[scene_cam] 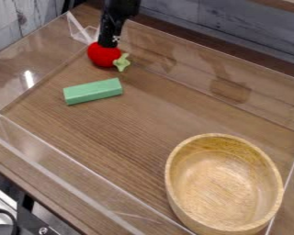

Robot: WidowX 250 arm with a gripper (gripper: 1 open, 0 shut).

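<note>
My gripper [107, 39], dark, hangs over a red round object with a green top [104, 54] at the upper left of the table. Its tip is just above or at the red object. It looks shut, with nothing visible between its fingers.
A green block [93, 91] lies below the red object. A pale yellow round bowl [223, 151] stands at the lower right. The middle and right of the wooden table [175, 110] are otherwise clear.
</note>
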